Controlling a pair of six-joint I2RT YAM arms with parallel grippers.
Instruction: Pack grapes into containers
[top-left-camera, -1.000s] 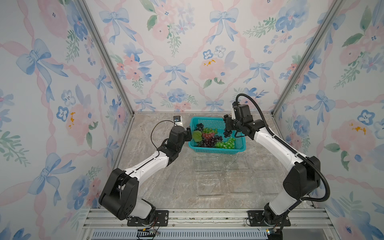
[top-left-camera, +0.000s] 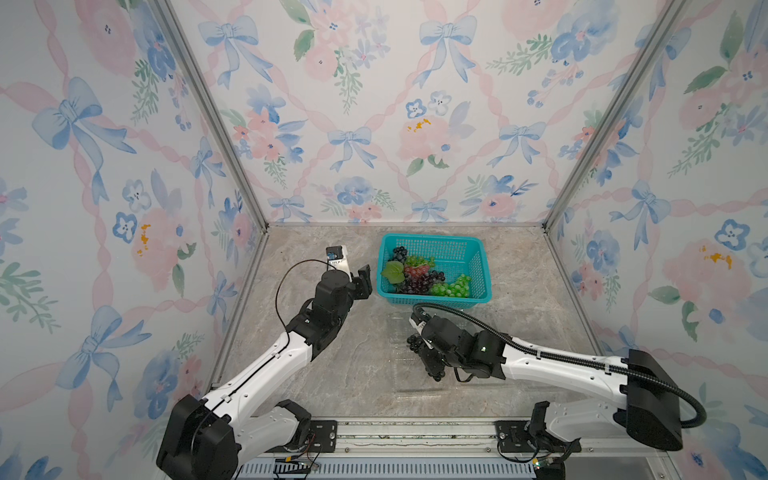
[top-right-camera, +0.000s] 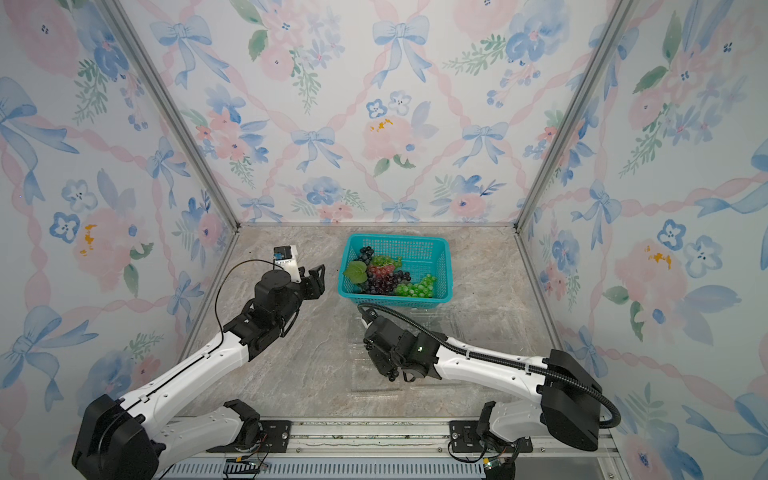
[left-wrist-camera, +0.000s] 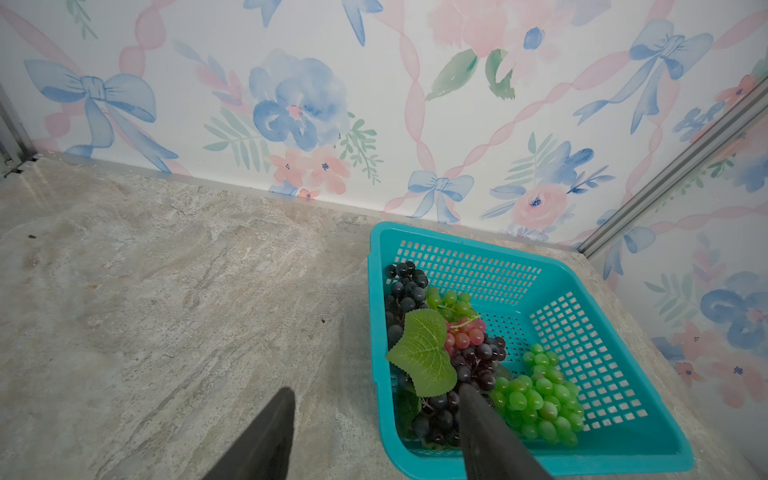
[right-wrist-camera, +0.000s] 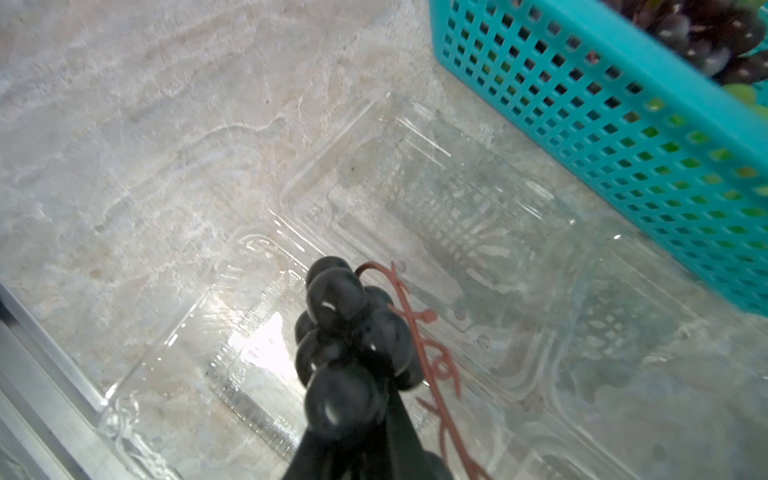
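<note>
My right gripper is shut on a bunch of dark grapes (right-wrist-camera: 336, 296) with a reddish stem, held low over clear plastic containers (right-wrist-camera: 432, 200) in front of the basket. My left gripper (top-left-camera: 361, 281) is part open, beside the left end of the turquoise basket (left-wrist-camera: 648, 440), with nothing seen between its fingers. The basket holds dark grapes (left-wrist-camera: 444, 416), green grapes (left-wrist-camera: 544, 400), red grapes (left-wrist-camera: 468, 336) and a green leaf (left-wrist-camera: 424, 352).
Bare stone-patterned table (left-wrist-camera: 200, 320) lies left of the basket. Floral walls (left-wrist-camera: 320, 96) enclose the back and sides. A metal rail (top-left-camera: 416, 428) runs along the front edge.
My right gripper has come from above the basket down toward the front over the containers, carrying the dark grapes. The left arm has shifted slightly left and toward the front.
</note>
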